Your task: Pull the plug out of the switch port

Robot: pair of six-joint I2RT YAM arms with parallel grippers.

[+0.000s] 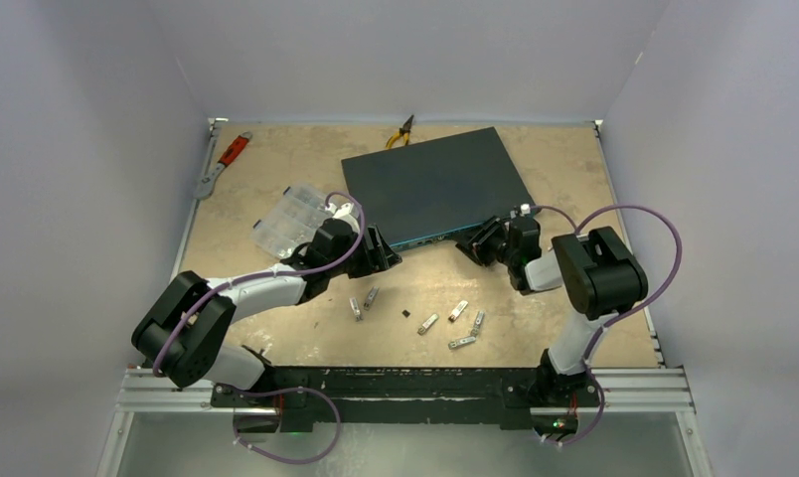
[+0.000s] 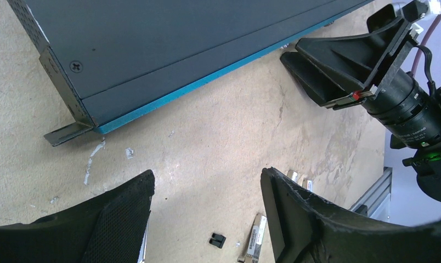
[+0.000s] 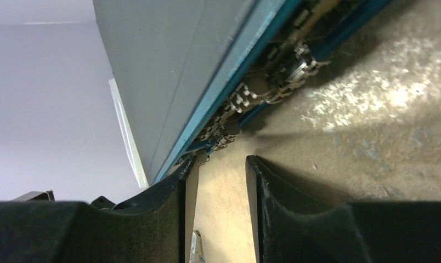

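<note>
The dark switch (image 1: 430, 179) lies flat, its blue-edged front side (image 2: 152, 109) towards me. Along that front, in the right wrist view, runs a row of ports (image 3: 251, 90) with small dark plug-like pieces in some of them; which are plugs is hard to tell. Close to this row stands my right gripper, part open, and no object shows between its fingers. Off the switch's left front corner, my left gripper is open and empty. A small black piece (image 2: 217, 240) lies loose on the table.
Several metal modules (image 1: 458, 310) are scattered over the front of the table. A clear compartment box (image 1: 288, 221) lies behind the left arm. Pliers (image 1: 400, 131) and a red-handled tool (image 1: 224, 164) rest at the back.
</note>
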